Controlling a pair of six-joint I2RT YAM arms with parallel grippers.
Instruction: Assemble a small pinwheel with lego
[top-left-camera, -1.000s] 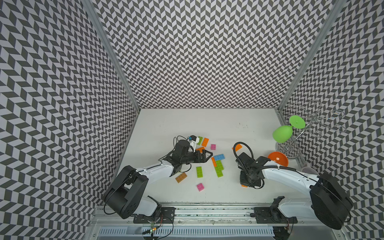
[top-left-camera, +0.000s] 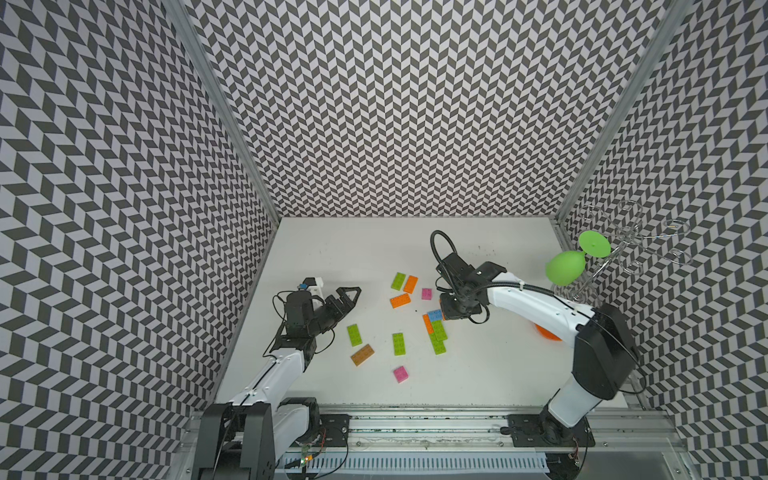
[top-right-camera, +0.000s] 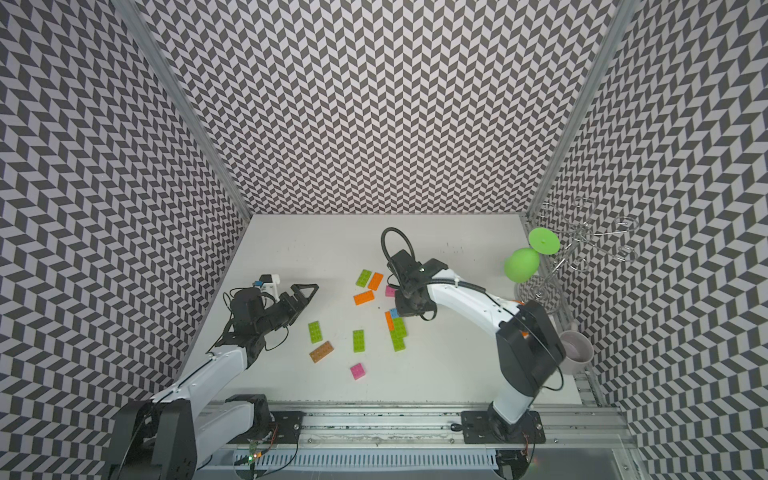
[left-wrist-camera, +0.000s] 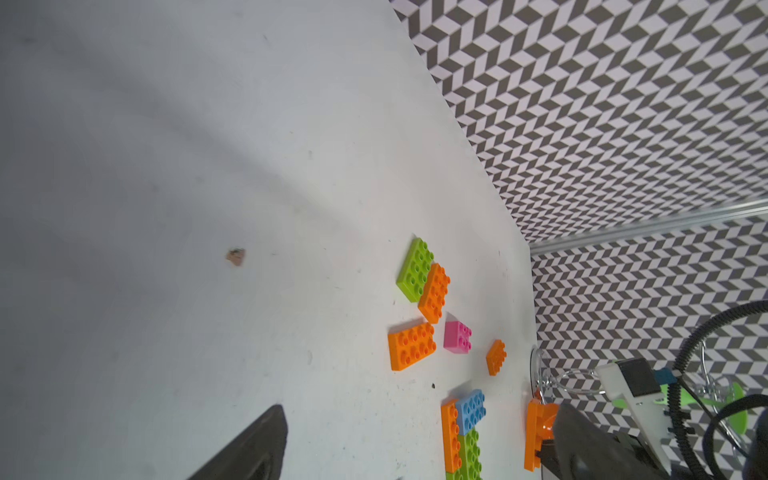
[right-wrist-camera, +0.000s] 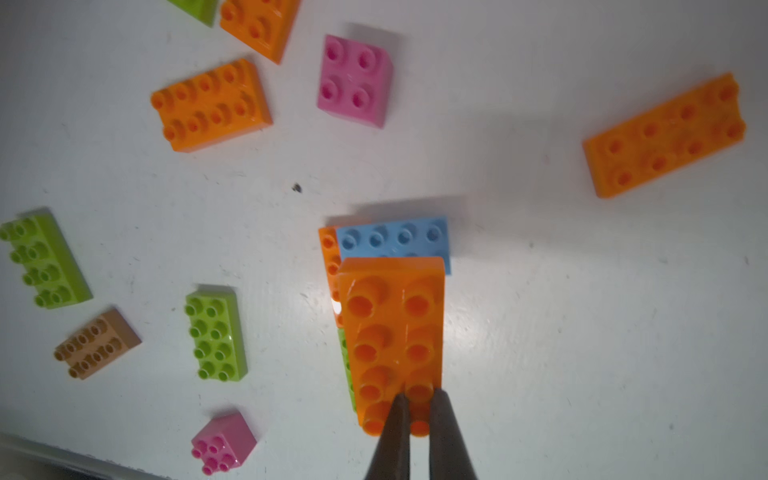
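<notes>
In the right wrist view an orange eight-stud brick (right-wrist-camera: 392, 344) looms large, its near studs at the tips of my right gripper, shut on it. The left wrist view shows that held brick (left-wrist-camera: 532, 436) clear of the table. Behind it lie a blue brick (right-wrist-camera: 392, 237), a thin orange brick (right-wrist-camera: 329, 244) and green bricks (left-wrist-camera: 470, 456), joined or touching; the held brick hides part of them, and I cannot tell whether it touches them. My left gripper (top-left-camera: 353, 296) is open and empty, left of the bricks.
Loose bricks lie left of the group: green (right-wrist-camera: 216, 334), brown (right-wrist-camera: 97, 344), pink (right-wrist-camera: 224, 442), orange (right-wrist-camera: 212, 105). Another orange brick (right-wrist-camera: 665, 136) lies right. A wire rack with a green utensil (top-left-camera: 566, 268) stands at the right edge. The table's back is clear.
My left gripper has drawn back left, away from the bricks. The right gripper has moved left and toward the back, now over the blue brick's right end.
</notes>
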